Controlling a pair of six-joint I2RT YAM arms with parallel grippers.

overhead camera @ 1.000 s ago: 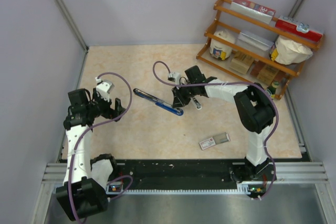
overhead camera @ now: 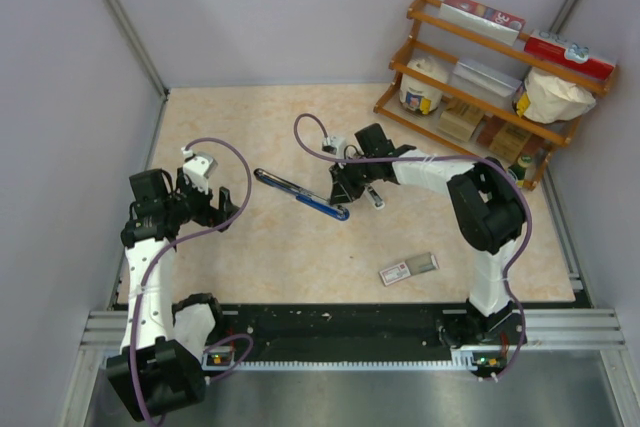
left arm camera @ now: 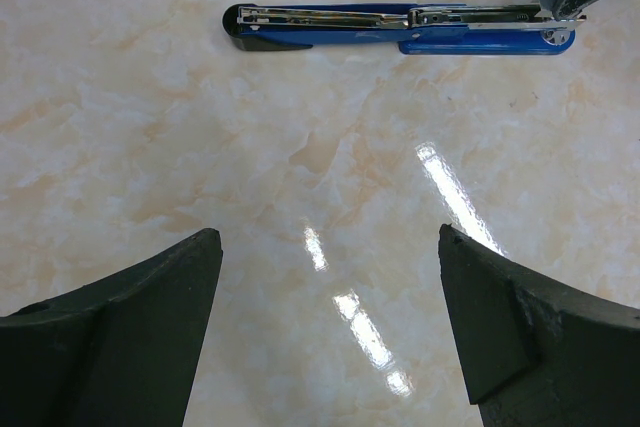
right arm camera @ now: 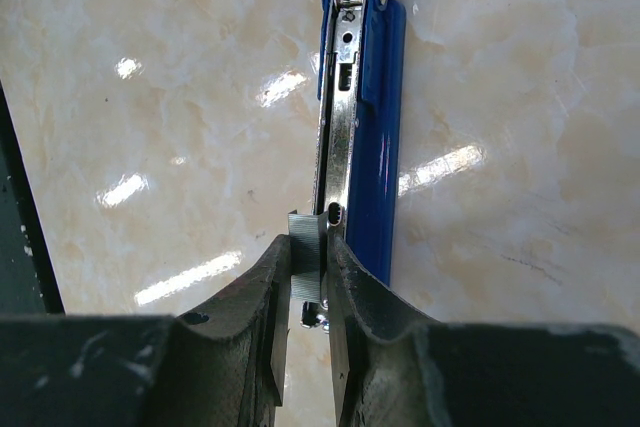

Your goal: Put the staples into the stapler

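A blue stapler (overhead camera: 300, 192) lies opened out on the table, its metal staple rail (right arm camera: 338, 152) facing up. In the right wrist view, a grey strip of staples (right arm camera: 306, 258) is at the front end of the rail, slightly off to its left side. My right gripper has a finger close against each side of the strip, with no clear gap showing. Whether the strip sits inside the rail cannot be made out. My left gripper stands open and empty at the left of the table, apart from the stapler.
A staple box (overhead camera: 409, 268) lies near the front right. Beside the right gripper is a small light-coloured item (overhead camera: 374, 197). A wooden shelf (overhead camera: 490, 82) with boxes and tubs fills the back right. The table between the left gripper and the stapler is clear.
My right gripper has shifted very slightly at the stapler's front end. The left arm and the stapler show no visible movement.
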